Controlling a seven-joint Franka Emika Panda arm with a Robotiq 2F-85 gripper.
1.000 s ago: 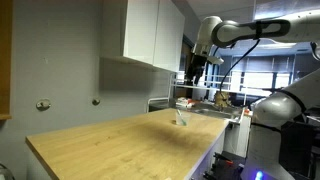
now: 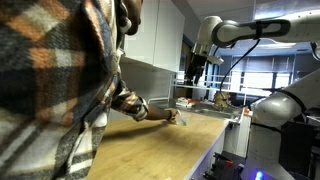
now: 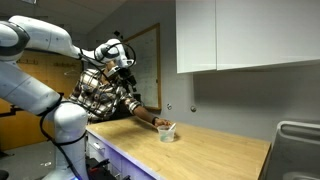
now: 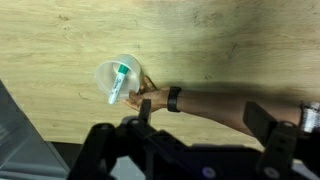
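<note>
A white cup (image 4: 104,77) stands on the wooden table, seen from above in the wrist view, with a white marker (image 4: 118,84) with a green end inside it. A person's hand (image 4: 148,97) touches the cup's side. My gripper is high above the table, its two dark fingers far apart and nothing held between them. Exterior view 2 shows the cup (image 3: 167,133) near the table's left part, with the hand (image 3: 161,123) at its rim. The cup (image 2: 181,119) is small and partly behind the hand in exterior view 1.
The person's plaid-sleeved arm (image 2: 118,85) reaches over the table (image 2: 140,150) and fills the left of exterior view 1. White cabinets (image 3: 245,38) hang above the back. Bare tabletop (image 3: 215,152) lies right of the cup in exterior view 2.
The person has come in from the left and the hand has reached forward to the cup. My arm looks still, and the cup stays in about the same place.
</note>
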